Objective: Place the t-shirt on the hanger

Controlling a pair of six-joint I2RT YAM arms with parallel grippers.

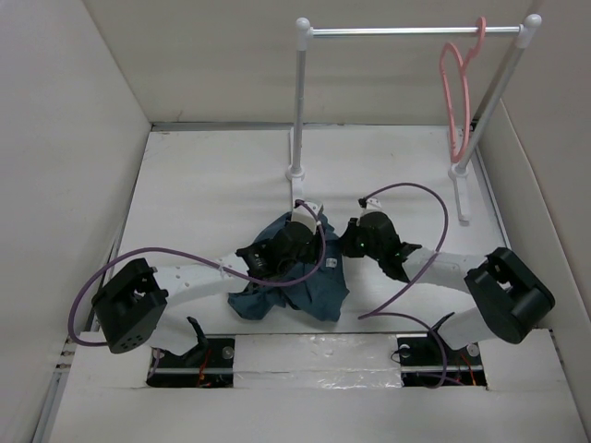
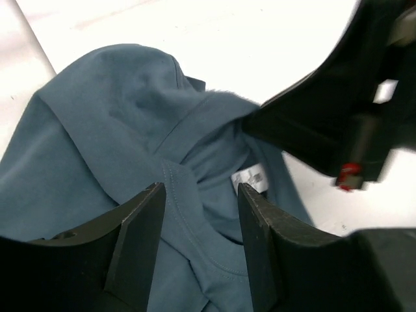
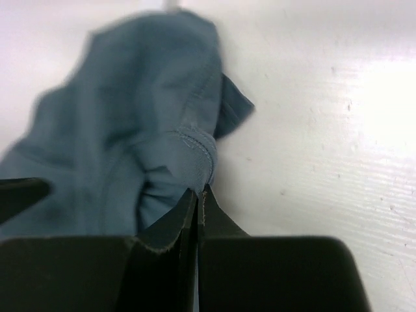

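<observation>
The dark teal t-shirt (image 1: 314, 286) lies crumpled on the white table, partly hidden under my left arm in the top view. My left gripper hangs over it in the left wrist view, its fingers apart with fabric visible beneath. My right gripper is shut at the shirt's right edge, its tips against a fold of cloth (image 3: 182, 149); whether cloth is pinched between them is hard to tell. The pink hanger (image 1: 448, 101) hangs from the rail at the back right.
A white rack with a metal rail (image 1: 406, 31) stands over the back of the table, its posts (image 1: 298, 111) on foot bars. Walls enclose both sides and the back. Bare table shows at the back left and right of the shirt.
</observation>
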